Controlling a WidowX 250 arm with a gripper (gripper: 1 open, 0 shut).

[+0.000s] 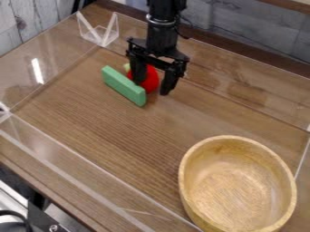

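Observation:
The black robot gripper (158, 65) hangs from the arm at the upper middle, its fingers open and low around a red round object (148, 78), which they partly hide. A green block (122, 84) lies just left of the red object, slanting toward the front. A small yellowish bit shows behind the red object, too small to tell what it is.
A large tan bowl (237, 195) fills the front right. A clear, see-through container (97, 29) sits at the back left. The wooden table (97, 145) is bare at the front left and on the right above the bowl.

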